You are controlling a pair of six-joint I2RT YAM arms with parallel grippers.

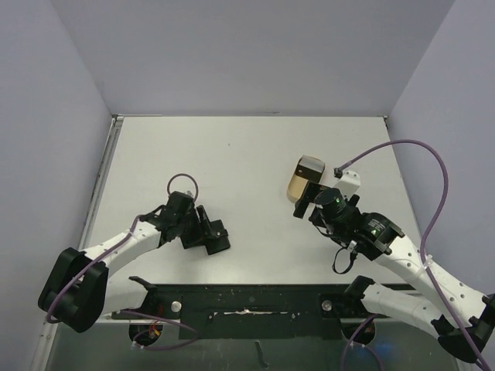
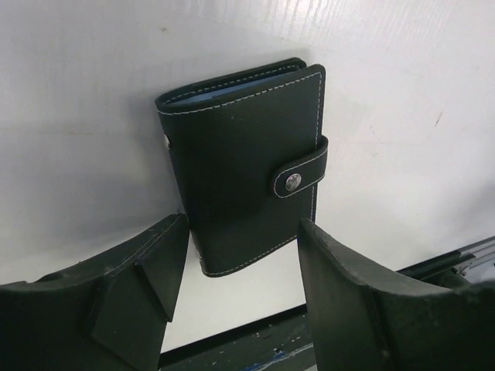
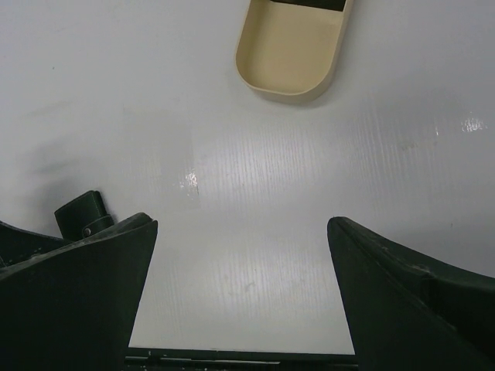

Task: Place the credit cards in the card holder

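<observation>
The black card holder (image 2: 244, 170) with white stitching and a snap strap lies on the table, left of centre in the top view. Something bluish shows inside its upper edge. My left gripper is open over its near end, fingertips to either side; whether they touch it I cannot tell. On the right, my right gripper stands open over bare table, nothing between its fingers. Ahead of it is a beige tray (image 3: 290, 58); a dark thing at its far end is cut off in the right wrist view. No separate credit card can be made out.
The white table (image 1: 224, 170) is clear between the two arms and towards the back. A dark bar (image 1: 247, 297) runs along the front edge. Grey walls close off the back and both sides.
</observation>
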